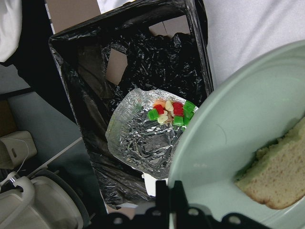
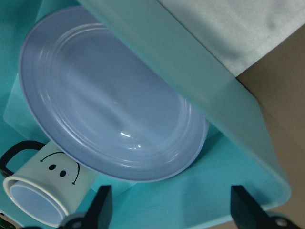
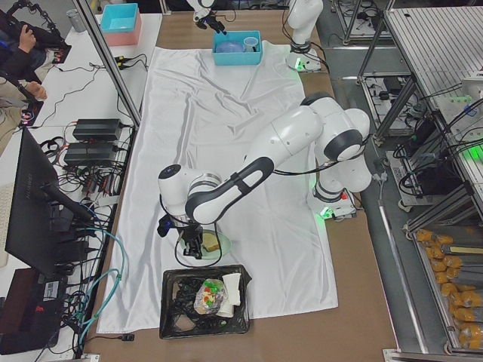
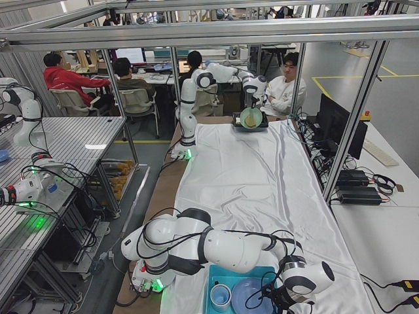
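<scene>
A pale green plate (image 1: 219, 143) with a piece of bread (image 1: 271, 171) is held in the air by my left gripper, shut on its rim, beside a black-bagged bin (image 1: 81, 143). The bin holds crumpled foil (image 1: 138, 148) with coloured scraps and white paper. At the far end, my right gripper stands open above a blue box (image 2: 224, 109). In it lie a lilac-blue plate (image 2: 114, 90) and a white mug (image 2: 57, 183) with a printed face.
A white cloth (image 3: 211, 105) covers the table, its middle clear. A monitor (image 3: 34, 211), cables and black devices line the left side; metal frames stand on the right.
</scene>
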